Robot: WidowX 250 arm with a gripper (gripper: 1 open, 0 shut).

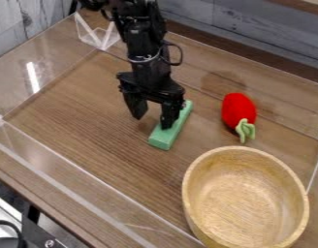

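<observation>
The black gripper (151, 108) is low over the table, its fingers apart, one near the upper end of a flat green block (171, 134). The block lies lengthwise on the wooden table. Whether a finger touches it is hard to tell.
A red plush vegetable (238, 110) with a green top lies to the right. A large pale yellow bowl (244, 180) fills the lower right. The table's left part (71, 126) is clear.
</observation>
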